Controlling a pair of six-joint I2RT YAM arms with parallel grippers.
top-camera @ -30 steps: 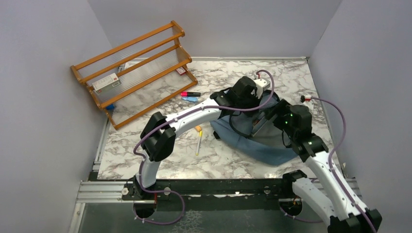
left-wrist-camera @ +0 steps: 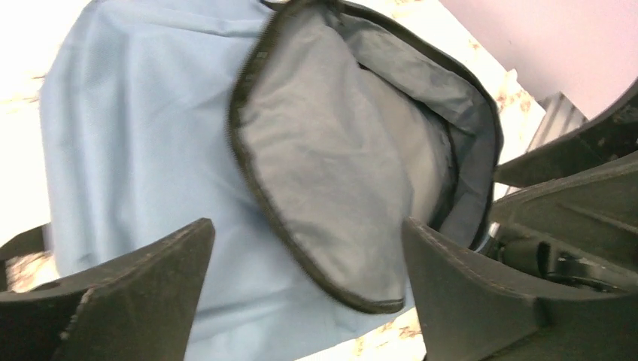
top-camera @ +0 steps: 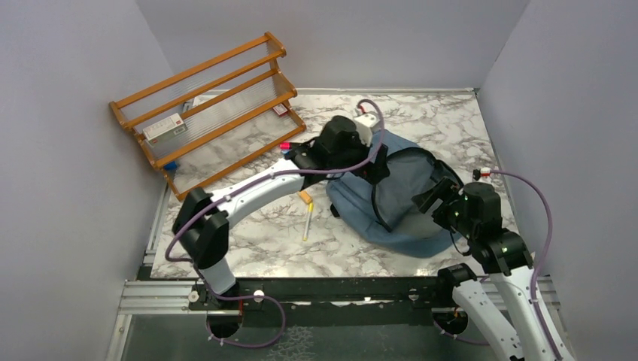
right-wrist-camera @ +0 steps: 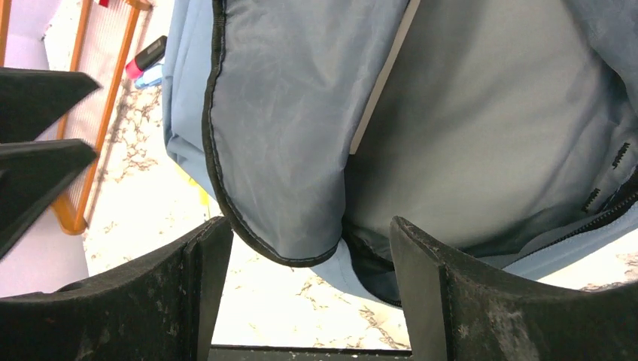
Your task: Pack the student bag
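The blue bag lies on the marble-patterned table with its grey inside facing up and its black-edged mouth spread. My left gripper is over the bag's left upper side, open and empty; the left wrist view has the bag's flap beneath its fingers. On the right side of the bag's mouth, my right gripper stands open with nothing between its fingers. In the right wrist view the thin pale edge of a flat item shows inside the bag, partly covered by the flap.
A tilted wooden rack at the back left holds a white box. Left of the bag lie a yellow pen and an orange block. A red-and-black marker and a blue item lie near the rack.
My left gripper has drawn back left over the bag, and the flap now lies more open to view. The right gripper has moved toward the front of the bag's mouth.
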